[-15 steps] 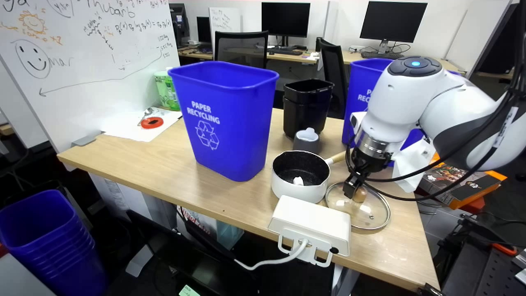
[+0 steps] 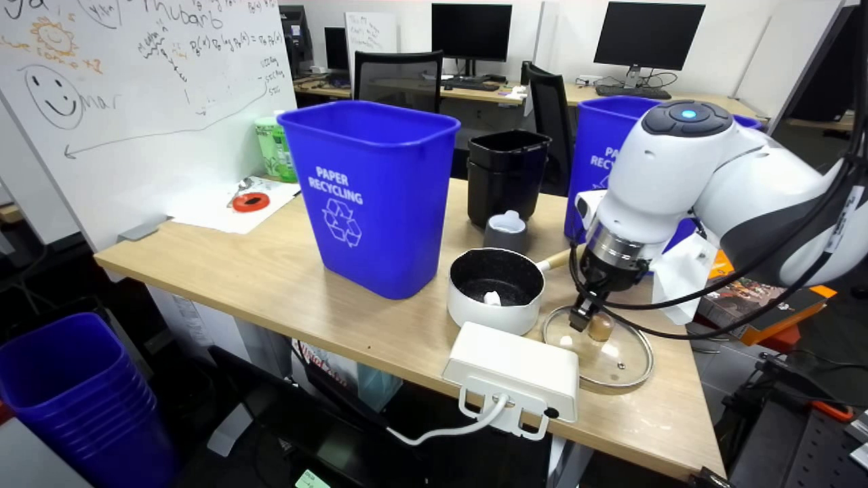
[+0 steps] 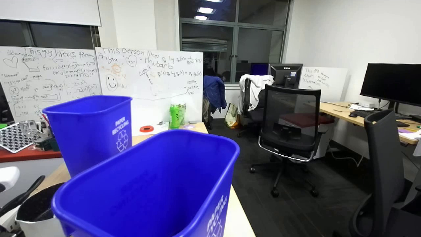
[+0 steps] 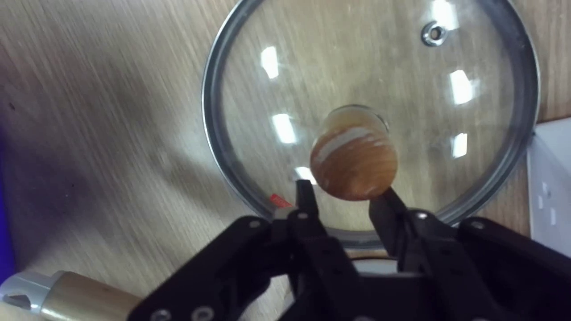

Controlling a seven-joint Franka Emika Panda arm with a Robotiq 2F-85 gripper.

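A glass lid (image 2: 614, 366) with a metal rim lies on the table, to the right of the white pot (image 2: 494, 316). Its round wooden knob (image 4: 354, 160) sits just beyond my fingertips in the wrist view. My gripper is part open, its two dark fingers apart. The right finger (image 4: 386, 206) appears close against the knob's edge, while the left finger (image 4: 306, 197) stands clear of it. Contact cannot be told for certain. From the side, the gripper (image 2: 579, 316) is low over the lid beside the knob. Inside the pot is a small white object (image 2: 492, 298).
A white box (image 2: 517, 362) with a cable sits at the table's front edge, close to lid and pot. Blue recycling bins (image 2: 378, 211) (image 3: 150, 189), a black bin (image 2: 506, 183) and a grey cup (image 2: 506, 234) stand around. Free tabletop lies at front left.
The lid has shifted slightly right and toward the front of the table. My arm has moved a little the same way, with the gripper still beside the knob.
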